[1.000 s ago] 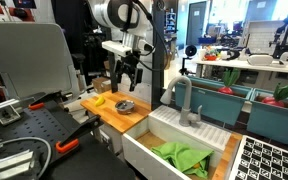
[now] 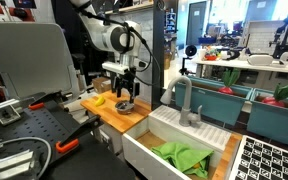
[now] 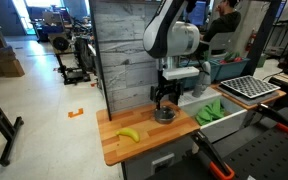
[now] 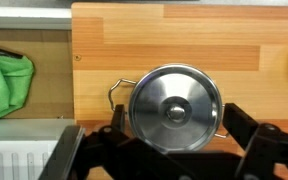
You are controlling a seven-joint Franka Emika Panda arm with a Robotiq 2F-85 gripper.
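Note:
A small silver pot with a lid (image 4: 175, 107) stands on the wooden counter (image 4: 104, 45). Its lid has a round knob, and wire handles stick out at its sides. Over it, pointing down, is my gripper, open with nothing between its fingers. In the first outside view the gripper (image 2: 122, 93) hangs just above the pot (image 2: 125, 107); whether it touches the lid is hard to tell. The second outside view has the pot (image 3: 164, 115) below the arm.
A yellow banana (image 3: 129, 133) lies on the counter beside the pot. The white sink (image 2: 154, 140) holds a green cloth (image 2: 182, 156), with a grey faucet (image 2: 187, 95) behind it. A white drying rack (image 2: 266, 160) stands beyond the sink.
My arm has come down toward the pot over the last second. The pot, the banana and the cloth look unmoved.

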